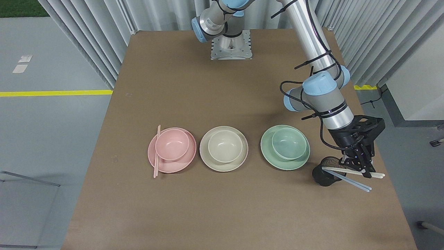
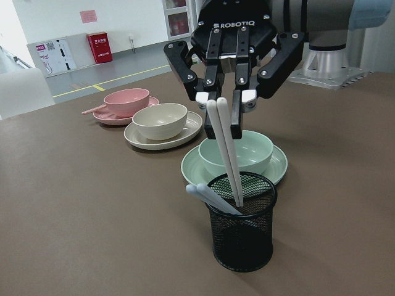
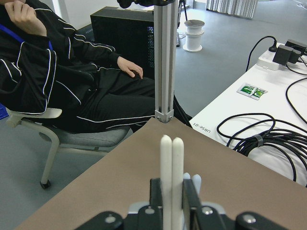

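Note:
My gripper (image 2: 223, 123) is shut on a pair of white chopsticks (image 2: 229, 160), held above the black mesh cup (image 2: 242, 243) with their lower ends inside it. Light blue chopsticks (image 1: 347, 181) stand leaning in the same cup. In the front view, pink chopsticks (image 1: 156, 164) rest on the left side of the pink plate (image 1: 179, 166) beside its pink bowl (image 1: 172, 143). The cream bowl (image 1: 225, 145) on its plate is in the middle, and the green bowl (image 1: 289, 143) on its plate sits just left of the cup.
The brown table (image 1: 224, 208) is clear in front of and behind the dishes. Its right edge lies close to the cup. My arm's base (image 1: 231, 52) stands at the back. The wrist view shows a seated person (image 3: 86, 96) beyond the table's corner.

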